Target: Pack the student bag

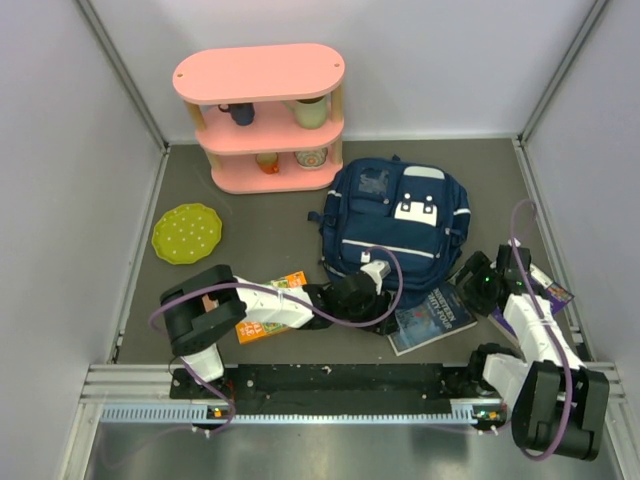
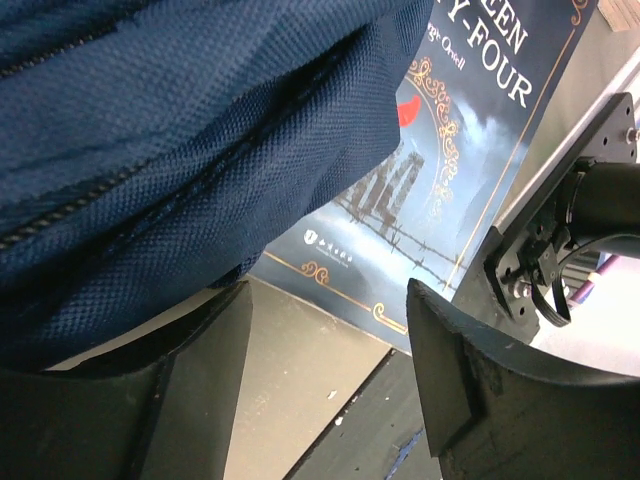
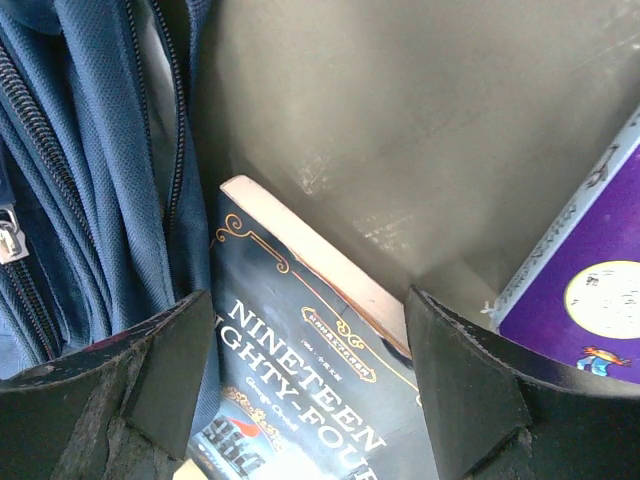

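The dark blue backpack (image 1: 400, 225) lies flat on the grey table, its front end toward me. A dark "Nineteen Eighty-Four" book (image 1: 436, 317) rests on the table at that end, one corner tucked beneath the bag fabric in the left wrist view. Over the book's left end, my left gripper (image 1: 392, 322) is part open; its fingers (image 2: 215, 370) stand apart with nothing gripped between them. Beside the book's far right end, my right gripper (image 1: 462, 284) is open. Between its spread fingers the book's cover (image 3: 300, 370) and pale page edge (image 3: 310, 245) show, apart from the pads.
A purple book (image 1: 555, 292) lies partly behind the right arm. An orange book (image 1: 275, 305) is partly under the left arm. The pink shelf (image 1: 260, 75) stands at the back and a green plate (image 1: 186, 234) at left. Bare table lies between plate and bag.
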